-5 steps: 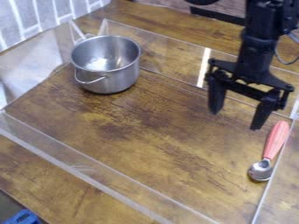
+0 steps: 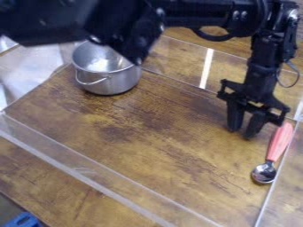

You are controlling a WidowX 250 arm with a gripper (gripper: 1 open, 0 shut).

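My black gripper (image 2: pixel 246 117) is low over the wooden table at the right, its fingers somewhat blurred, so whether anything is between them is unclear. Just right of and below it lies a spoon with a red handle (image 2: pixel 281 142) and a steel bowl end (image 2: pixel 264 173). A steel pot (image 2: pixel 105 71) with side handles stands at the upper left.
The wooden table (image 2: pixel 130 142) is clear in the middle and front left. Clear strips run along its edges and across it. A blue object (image 2: pixel 21 220) shows at the bottom left corner.
My gripper has moved lower, close to the spoon's handle. The pot and spoon have stayed in place.
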